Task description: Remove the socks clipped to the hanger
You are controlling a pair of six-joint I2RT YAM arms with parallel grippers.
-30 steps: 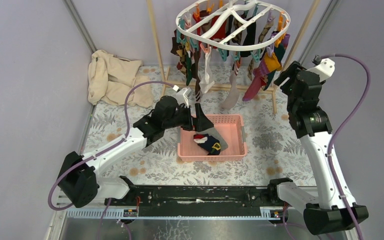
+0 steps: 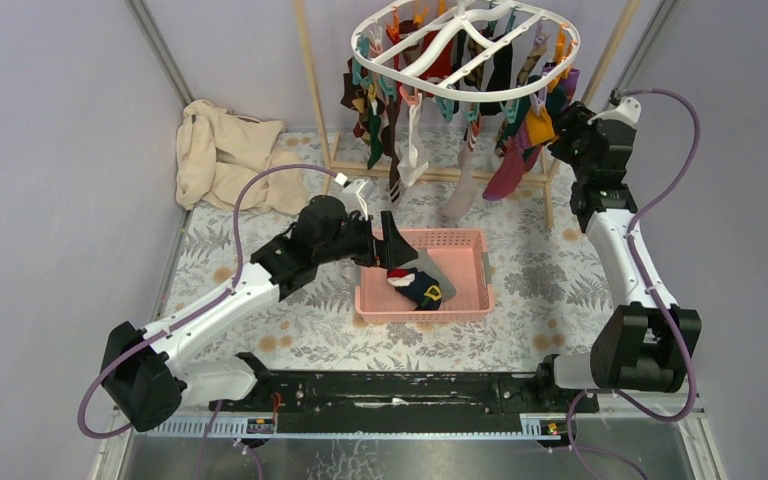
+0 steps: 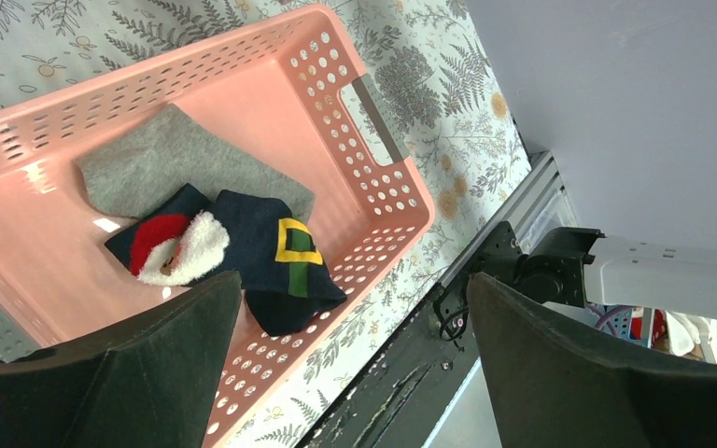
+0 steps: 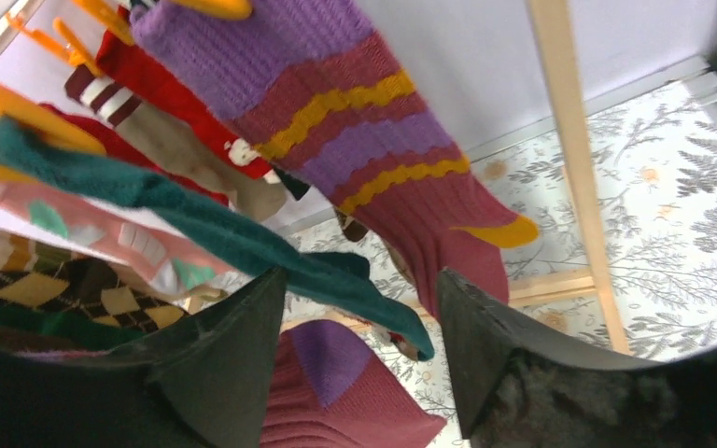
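Note:
A white oval hanger (image 2: 380, 72) carries many socks on coloured clips at the top. My right gripper is part open at the hanger's right side, with the end of a dark green sock (image 4: 243, 247) between its fingers, not visibly pinched. Behind it hangs a purple and maroon striped sock (image 4: 364, 140) with yellow bands. My left gripper (image 2: 394, 242) is open and empty above the pink basket (image 2: 375, 312). Inside the basket lie a grey sock (image 3: 168, 159) and a navy sock (image 3: 257, 238) with a red and white patch and a yellow buckle.
A wooden stand (image 2: 312, 75) holds the hanger, and its right post (image 4: 579, 187) rises beside my right gripper. A beige cloth (image 2: 222, 160) lies at the back left. The patterned floor right of the basket is clear.
My right arm has moved back and left, its gripper now among the socks at the hanger's right edge. My left gripper has shifted slightly left and toward the front. The basket's socks look unmoved.

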